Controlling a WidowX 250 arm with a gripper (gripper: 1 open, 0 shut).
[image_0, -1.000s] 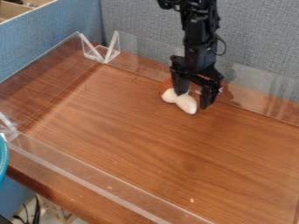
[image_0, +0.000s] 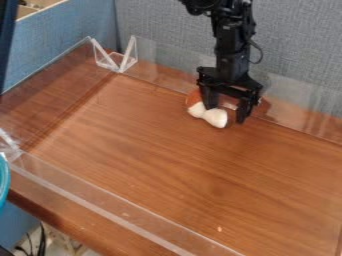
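Note:
My black gripper (image_0: 225, 104) is low at the back right of the wooden table (image_0: 160, 180), its fingers down around or just over a small object with a white, rounded part (image_0: 211, 115) and an orange-red part (image_0: 194, 100). The white part lies on the table just in front of the gripper. How far the fingers are open, and whether they touch the object, is hard to see.
A clear plastic rim runs along the table's back and front edges. A clear bracket (image_0: 114, 60) stands at the back left. A cyan round item (image_0: 4, 180) shows at the left edge. The table's middle and front are bare.
The gripper has shifted slightly, and the white and orange-red object under it has moved a little. The rest looks the same, except for a dark shape now at the upper left edge.

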